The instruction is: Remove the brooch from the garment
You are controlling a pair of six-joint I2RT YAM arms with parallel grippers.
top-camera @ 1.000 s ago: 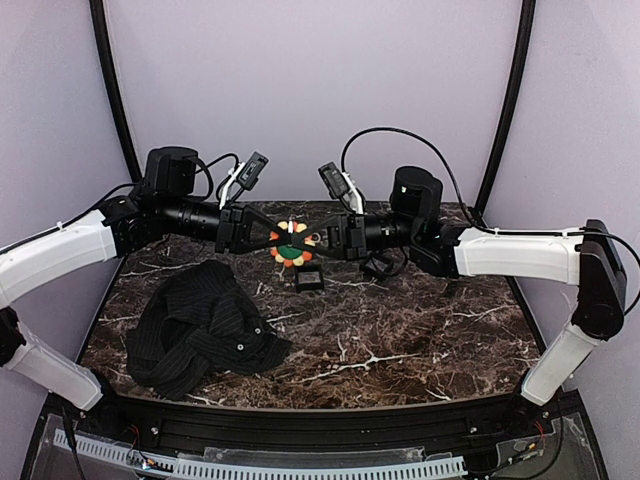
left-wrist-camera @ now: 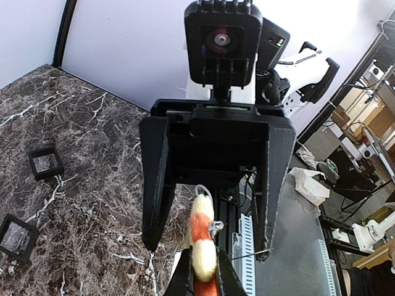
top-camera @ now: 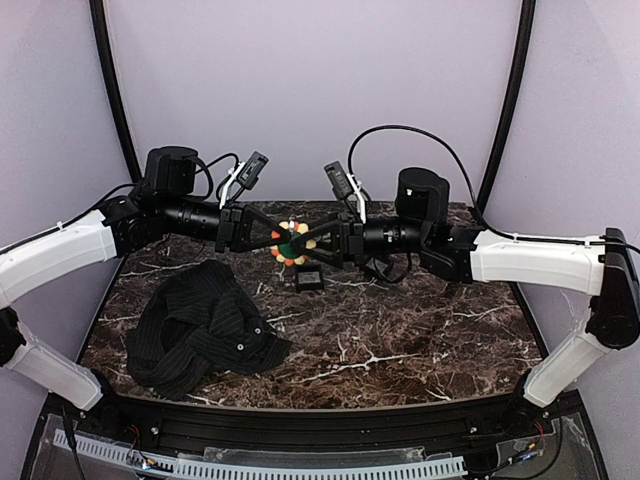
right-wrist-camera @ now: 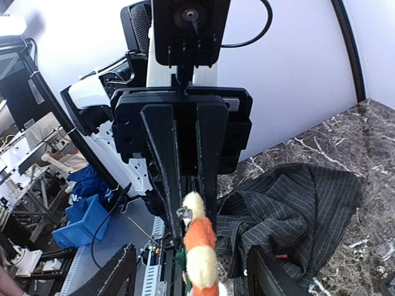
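Note:
The flower brooch (top-camera: pixel 293 255), red and cream petals around a green centre, hangs in the air between both grippers, seen edge-on in the left wrist view (left-wrist-camera: pixel 203 259) and right wrist view (right-wrist-camera: pixel 200 259). My left gripper (top-camera: pixel 280 234) is shut on it. My right gripper (top-camera: pixel 310 240) is open around the brooch's side, its fingers (right-wrist-camera: pixel 123 277) apart on either side of it. A small metal clasp shows on the brooch. The dark pinstriped garment (top-camera: pixel 200 325) lies crumpled on the left of the marble table, apart from the brooch.
Two small black square frames stand behind the brooch on the table (top-camera: pixel 420 350), both (left-wrist-camera: pixel 18 237) in the left wrist view. The table's right and front are clear. Both arms reach across the middle at similar height.
My right arm has shifted slightly to the right and down in the top view. The left arm and the garment have not visibly moved.

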